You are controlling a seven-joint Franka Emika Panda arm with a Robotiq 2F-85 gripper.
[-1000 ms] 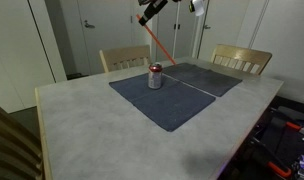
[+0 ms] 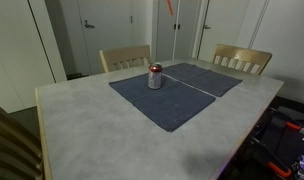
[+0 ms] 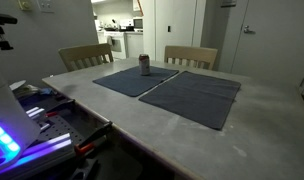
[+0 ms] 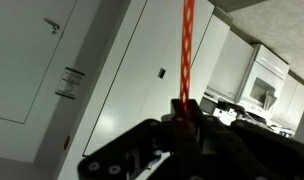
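In the wrist view a long, thin red stick with pale dots (image 4: pixel 187 45) stretches away from my gripper, whose dark fingers are shut on it. Just a short end of the red stick (image 2: pixel 169 6) shows at the top edge of exterior view 1, high above the table. The gripper itself is outside both exterior views. A red and silver can (image 2: pixel 155 77) stands upright on a dark blue-grey mat (image 2: pixel 172 105); exterior view 2 shows the can (image 3: pixel 144 65) too, well below and apart from the stick.
A second dark mat (image 3: pixel 197 95) lies beside the first on the pale table (image 2: pixel 87 130). Wooden chairs (image 2: pixel 125 58) stand around it. Much of the tabletop is bare. Cabinets (image 4: pixel 132 75) and a door (image 4: pixel 32 50) fill the wrist view.
My gripper has risen out of the top of exterior view 1, taking the red stick up with it. The can and mats have stayed put.
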